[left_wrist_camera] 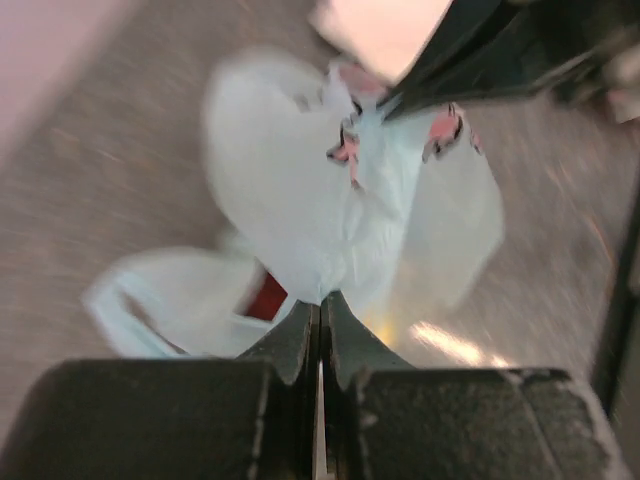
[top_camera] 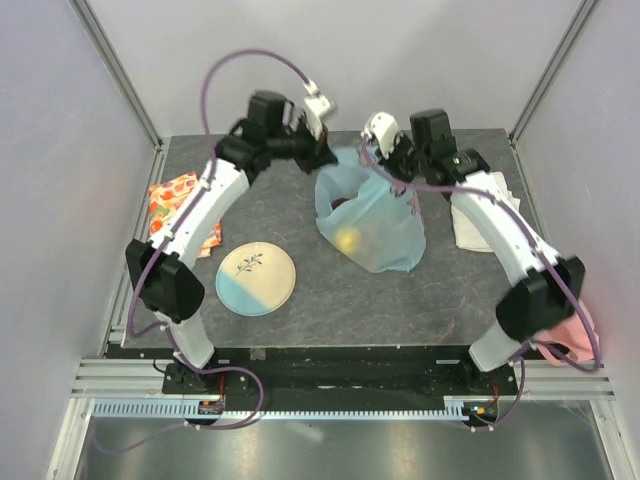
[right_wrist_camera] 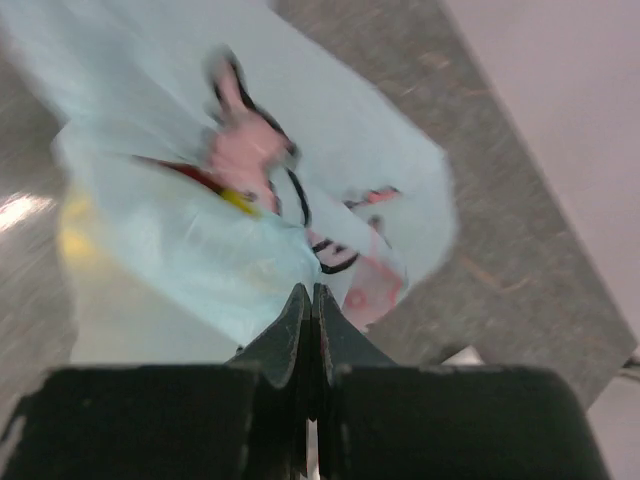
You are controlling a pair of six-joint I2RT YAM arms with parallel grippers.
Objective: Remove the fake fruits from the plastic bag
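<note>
The pale blue plastic bag stands crumpled at the back centre, upper edges raised, with yellow showing through its lower part and red inside its opening. My right gripper is shut at the bag's upper right, pinching thin bag film at its fingertips. My left gripper is shut over the bag's upper left; pale film lies at or behind its tips, and I cannot tell whether it is held. The top view is blurred around both grippers.
A round plate lies front left, a patterned cloth at the left, a white cloth at the right, and a pink cloth at the front right corner. The front middle of the table is clear.
</note>
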